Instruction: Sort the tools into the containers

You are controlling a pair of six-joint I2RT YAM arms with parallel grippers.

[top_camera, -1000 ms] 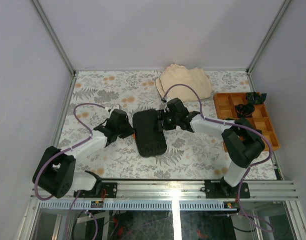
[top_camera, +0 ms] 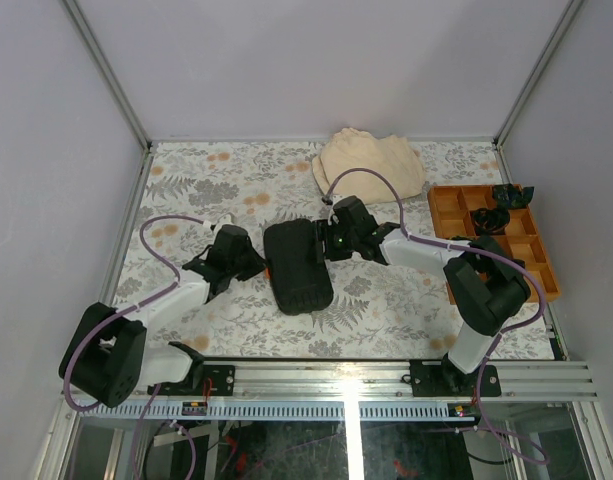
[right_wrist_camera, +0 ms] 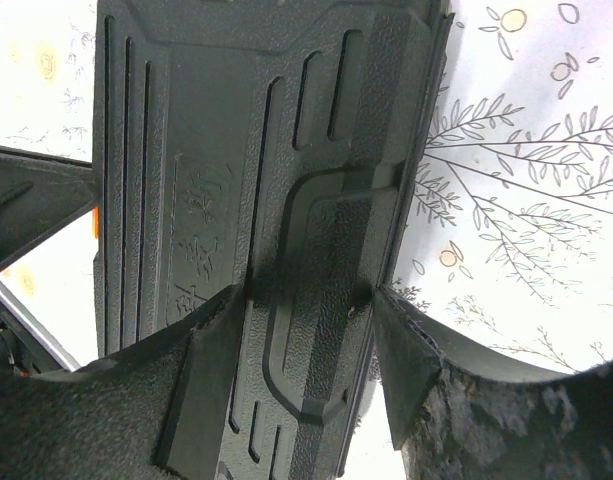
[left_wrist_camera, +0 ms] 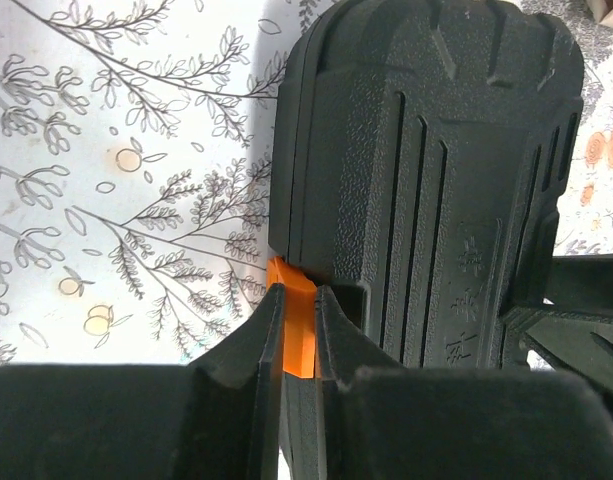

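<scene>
A closed black tool case (top_camera: 300, 268) lies on the patterned cloth near the middle of the table. On its left side sits an orange latch (left_wrist_camera: 300, 335), and my left gripper is shut on that latch, one finger on each side. From the right, my right gripper grips the body of the case, its ribbed black lid (right_wrist_camera: 321, 265) showing between the fingers. In the top view both the left gripper (top_camera: 256, 266) and right gripper (top_camera: 324, 240) touch the case from opposite sides. Whatever is inside the case is hidden.
At the right edge stands an orange compartment box (top_camera: 449, 213), with dark items (top_camera: 491, 218) in its far part; the right arm covers some of it. A crumpled beige cloth (top_camera: 371, 160) lies at the back. The cloth-covered table is clear at the back left.
The left arm has shifted slightly left and toward the front, its gripper staying at the latch. The case's far end has moved a touch left. The right arm appears still.
</scene>
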